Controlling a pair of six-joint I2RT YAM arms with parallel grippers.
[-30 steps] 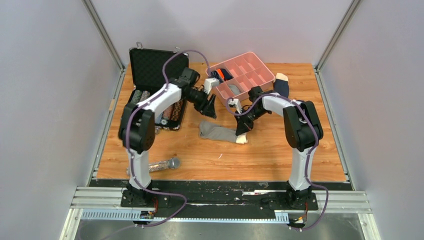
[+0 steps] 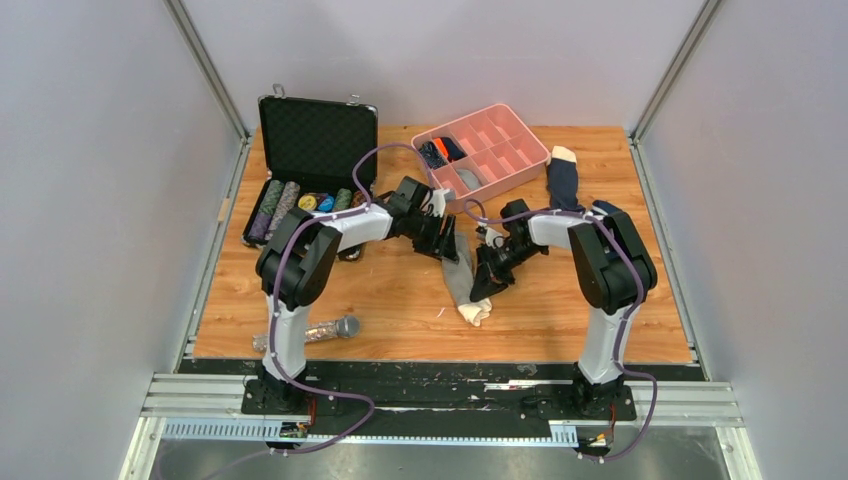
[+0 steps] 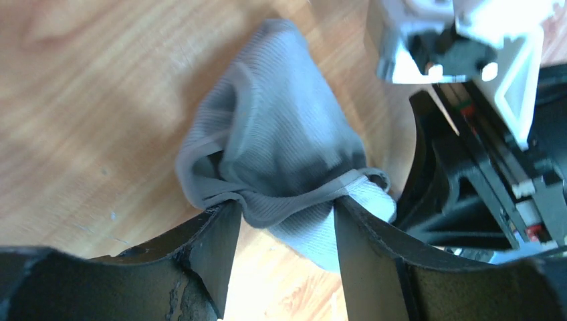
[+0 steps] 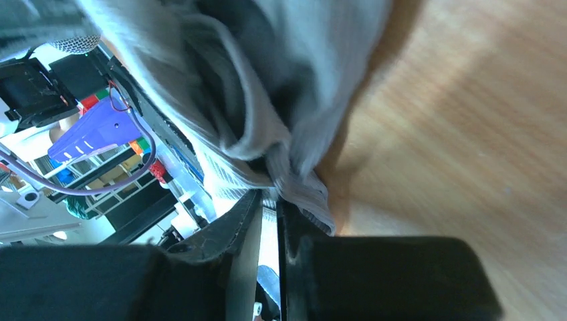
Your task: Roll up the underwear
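Note:
The grey underwear (image 2: 458,282), a long piece of cloth with a cream end (image 2: 475,312), lies near the middle of the table between the two arms. At its upper end is my left gripper (image 2: 449,258); in the left wrist view its fingers (image 3: 217,247) stand apart, with a raised grey fold (image 3: 284,208) running between the tips. Lower down, beside the cream end, sits my right gripper (image 2: 478,294). Its fingers (image 4: 249,227) are nearly together in the right wrist view, and bunched grey cloth (image 4: 251,134) gathers at their tips. Part of the cloth is hidden by the grippers.
Behind the grippers stands a pink divided box (image 2: 503,182) with some dark cloth inside. An open black case (image 2: 320,140) holding several rolls is at the left. A microphone (image 2: 345,328) lies front left, a dark sock (image 2: 563,180) back right. The front middle is clear.
The left gripper came down to the cloth's far end and moved right, swinging that end around. The cloth has turned from sideways to nearly lengthwise. The right gripper shifted slightly toward the front.

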